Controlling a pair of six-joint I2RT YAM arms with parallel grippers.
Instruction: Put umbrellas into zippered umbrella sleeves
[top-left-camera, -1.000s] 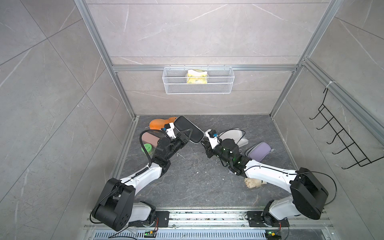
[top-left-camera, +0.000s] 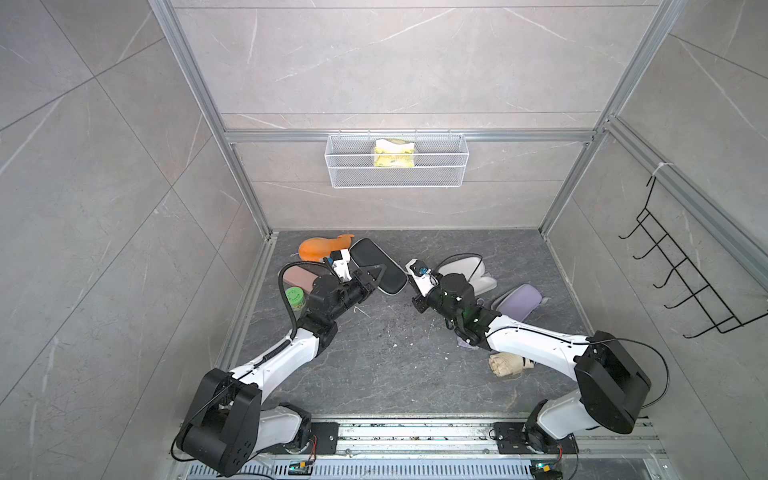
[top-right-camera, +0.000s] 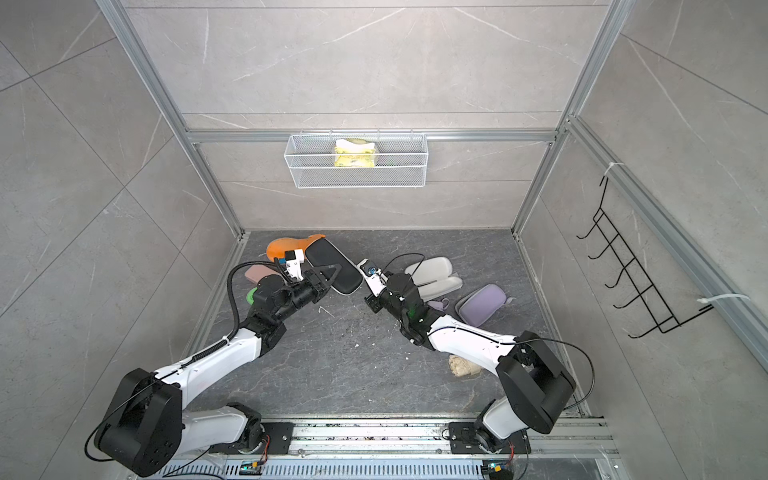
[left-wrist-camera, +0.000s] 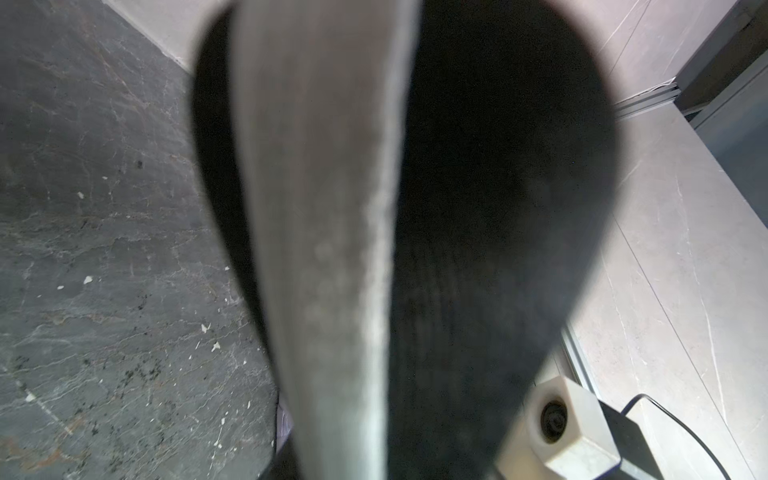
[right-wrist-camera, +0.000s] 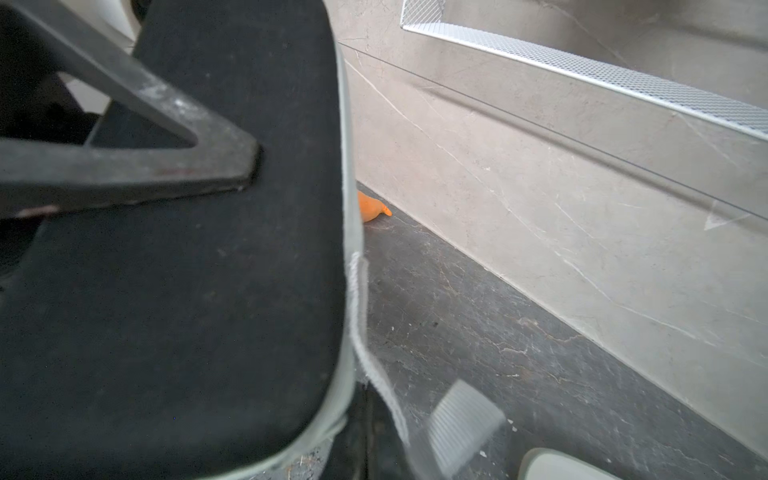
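Raised above the floor at the back, a black oblong case (top-left-camera: 388, 268) with a pale zippered edge is clasped by my left gripper (top-left-camera: 378, 274). In the right wrist view one of its metal fingers (right-wrist-camera: 216, 160) presses on the case's dark face. Much of the left wrist view is filled by the case (left-wrist-camera: 496, 224), edge towards the camera, hiding the fingers. At the case's lower right end, my right gripper is shut, with nothing clearly between its fingers. A pale strap (right-wrist-camera: 369, 352) hangs from the case's edge, close beside them.
Pale grey cases (top-right-camera: 436, 276) and a purple case (top-right-camera: 482, 305) lie on the right. An orange item (top-left-camera: 320, 247), a pink item (top-left-camera: 299, 277) and a green one (top-left-camera: 294, 297) are at left. A beige bundle (top-left-camera: 507, 364) lies front right. The front middle floor is clear.
The black case has shifted slightly towards the front, with my left gripper still on it. My right gripper has moved slightly back and now stands a little clear of the case's end.
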